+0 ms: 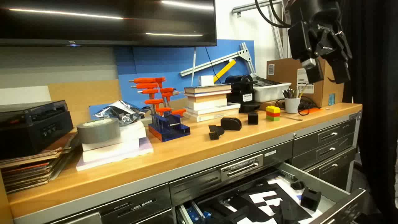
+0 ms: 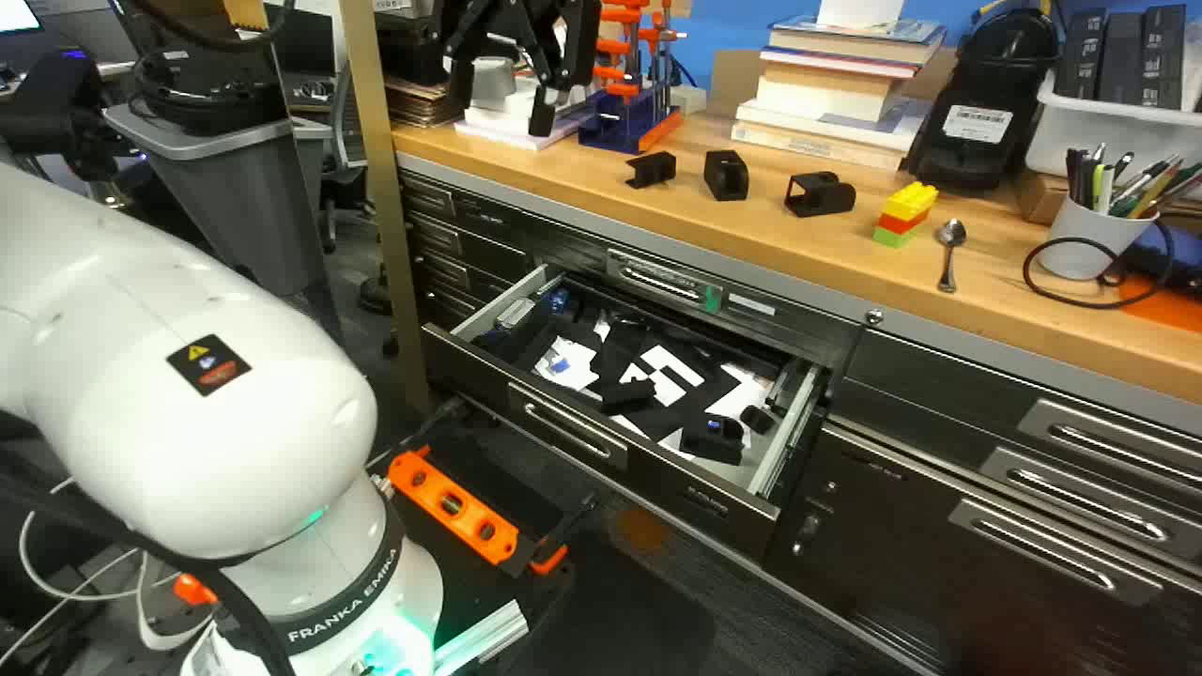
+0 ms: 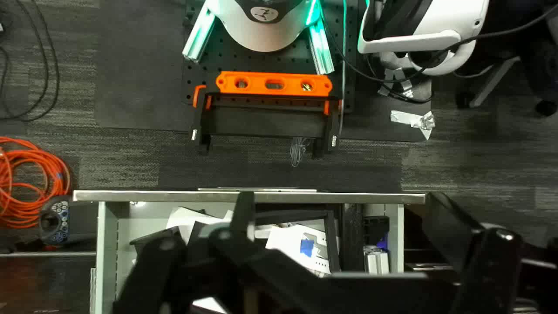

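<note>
High above the counter, my gripper (image 1: 328, 74) is open with nothing between its fingers; it also shows at the top of the second exterior view (image 2: 502, 101). From the wrist, the two dark fingers (image 3: 243, 212) spread wide over the pulled-out drawer (image 3: 107, 246). That drawer holds black parts, black sheets and white paper, with one black block (image 1: 310, 198) near its right side. On the wooden counter (image 2: 778, 242) lie a black bracket (image 2: 651, 170), a rounded black part (image 2: 727, 176) and a hollow black part (image 2: 820, 193). A yellow, red and green brick stack (image 2: 904, 214) stands beside them.
A spoon (image 2: 949, 253) and a pen cup (image 2: 1076, 238) are right of the bricks. Book stacks (image 1: 209, 102), an orange-handled tool stand (image 1: 168, 128) and a tape roll (image 1: 99, 130) occupy the counter's back and left. The TV (image 1: 108, 22) hangs above.
</note>
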